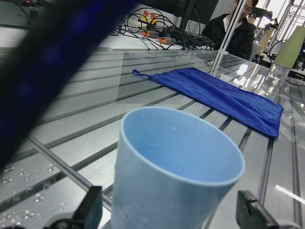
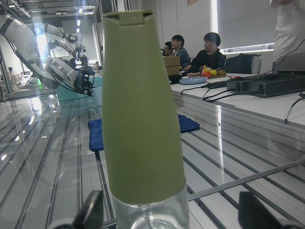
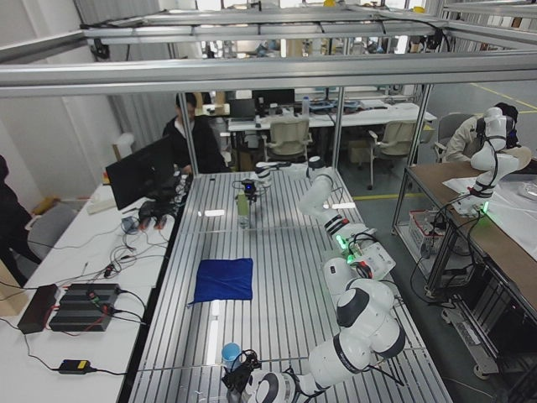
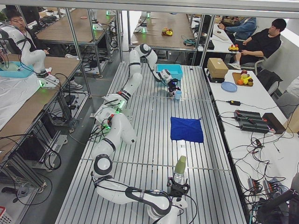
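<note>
A light blue cup (image 1: pixel 174 167) stands upright close in front of my left gripper, which is open, its fingers either side of the cup; in the camera left view the cup (image 3: pixel 231 353) is partly behind that gripper. A bottle with a green top (image 2: pixel 140 109) and a clear base stands upright before my right gripper, also open, a finger to each side of it. A blue cloth (image 3: pixel 223 279) lies flat on the ribbed metal table (image 3: pixel 277 252) between the cup and the bottle.
Beyond the cup end is a teal bin (image 4: pixel 173 69). A side table (image 4: pixel 247 98) holds a cardboard box (image 4: pixel 217 67), a blue plate (image 4: pixel 229 86), fruit and electronics with cables. Frame posts border the metal table; its middle is clear apart from the cloth.
</note>
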